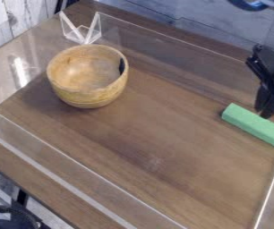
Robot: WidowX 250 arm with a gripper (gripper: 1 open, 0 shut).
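Note:
My gripper (264, 106) is at the right edge of the view, dark and partly cut off, just above a green rectangular block (253, 123) lying on the wooden table (140, 152). It looks shut, with nothing visible between its fingers. A wooden bowl (88, 89) stands upright on the left part of the table.
A clear angular object (82, 30) stands at the back left, behind the bowl. Transparent strips run along the table's edges. The middle of the table between bowl and block is bare.

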